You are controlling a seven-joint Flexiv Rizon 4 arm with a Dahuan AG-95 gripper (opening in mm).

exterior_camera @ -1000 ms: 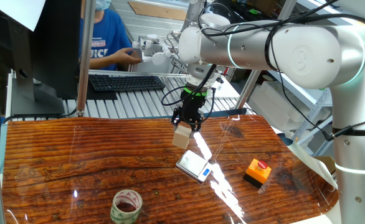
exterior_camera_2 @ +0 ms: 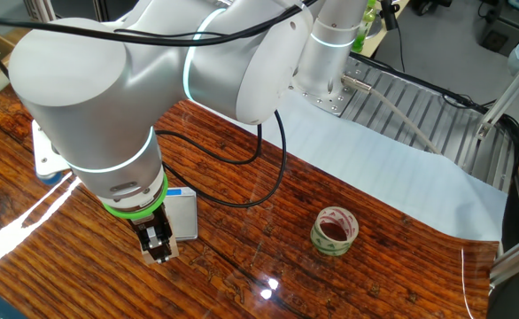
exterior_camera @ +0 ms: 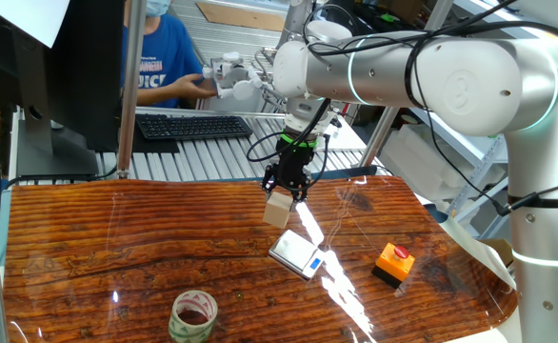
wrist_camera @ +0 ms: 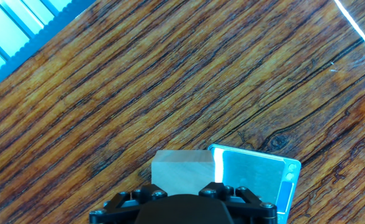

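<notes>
A pale, light wooden-looking block (exterior_camera: 277, 210) is at the fingertips of my gripper (exterior_camera: 285, 191), which points down over the far middle of the table. The wrist view shows the block (wrist_camera: 182, 173) between the two black fingers, and the gripper is shut on it. Whether the block's underside touches the table cannot be made out. Close beside it, a small silver scale (exterior_camera: 298, 252) with a blue display lies flat; the wrist view has this scale (wrist_camera: 251, 174) just right of the block. From the other side, the gripper (exterior_camera_2: 160, 257) partly covers the block.
A roll of tape (exterior_camera: 193, 315) stands near the table's front left. An orange and black box with a red button (exterior_camera: 393, 263) sits to the right. Beyond the table's far edge are a keyboard (exterior_camera: 193, 127) and a seated person. The left of the wooden table (exterior_camera: 89, 248) is otherwise clear.
My arm, the block and the scale have not visibly moved. Only the person's hand in the background has shifted slightly.
</notes>
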